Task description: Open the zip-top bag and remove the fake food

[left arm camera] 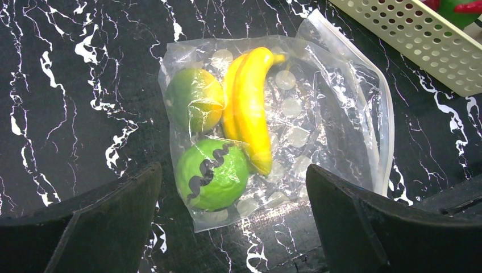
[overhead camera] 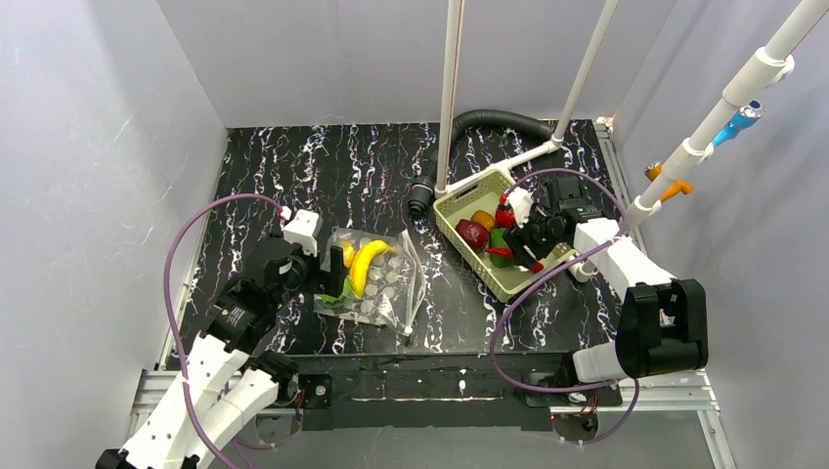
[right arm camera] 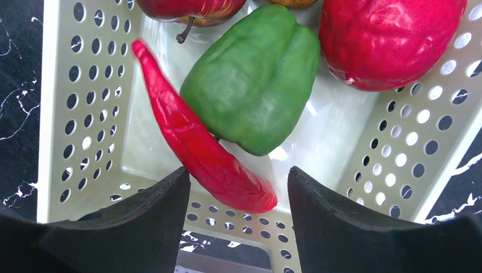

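The clear zip bag [left arm camera: 335,114] lies flat on the dark marbled table, its zip edge facing the basket. Inside it are a yellow banana shape [left arm camera: 256,108], a green-and-yellow fruit [left arm camera: 193,99] and a green round food [left arm camera: 210,173]. Over the bag's left part, my left gripper is open with its fingers wide apart, not gripping it. My right gripper is open inside the basket. Below and between its fingers lies a red chili pepper [right arm camera: 210,153], leaning against a green bell pepper [right arm camera: 256,79]. Whether the zip is parted, I cannot tell.
The pale perforated basket [overhead camera: 471,257] also holds a dark red food [right arm camera: 392,40], an apple [right arm camera: 193,8] and a brownish item [overhead camera: 483,220]. White pipes and a black hose [overhead camera: 501,117] stand behind it. Table left of and behind the bag is clear.
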